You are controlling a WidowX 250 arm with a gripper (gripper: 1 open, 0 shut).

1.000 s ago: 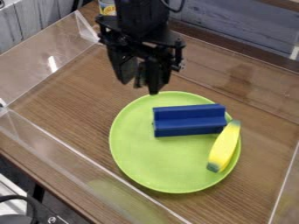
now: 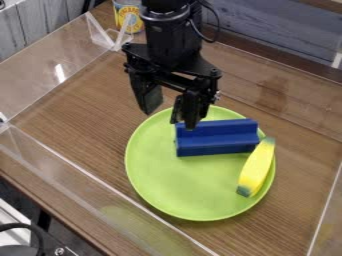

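Observation:
My black gripper (image 2: 174,100) hangs open from the top centre, its fingers over the upper rim of a green plate (image 2: 174,190). A blue block (image 2: 214,142) lies on the plate's upper right, just below the gripper; whether they touch I cannot tell. A yellow banana-like object (image 2: 257,170) lies at the plate's right, beside the block.
A wooden surface (image 2: 74,120) surrounds the plate, with clear walls along its edges. A can (image 2: 127,16) stands at the top left, partly behind the arm. A black cable lies at the lower left corner. The left side of the surface is otherwise clear.
The gripper has come lower in the view, towards the plate and the blue block. The block, banana and plate have not moved.

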